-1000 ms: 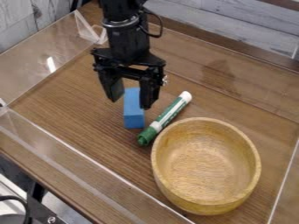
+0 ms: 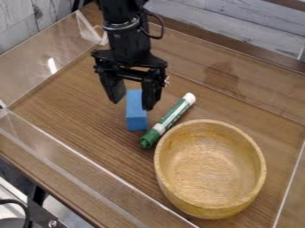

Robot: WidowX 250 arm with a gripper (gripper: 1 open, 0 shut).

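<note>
My black gripper (image 2: 131, 89) hangs in the upper middle, its two dark fingers spread apart and open, one at left and one at right. Between and just below them stands a blue object (image 2: 136, 116) on the wooden surface, partly hidden by the gripper. A green tube with a white cap (image 2: 165, 123) lies diagonally just to the right of the blue object.
A large tan bowl (image 2: 209, 200) fills the lower right, close to the tube. The wooden table (image 2: 66, 120) is clear on the left and at the back right. A pale edge runs along the left side.
The gripper has shifted very slightly; the blue object and tube look unmoved.
</note>
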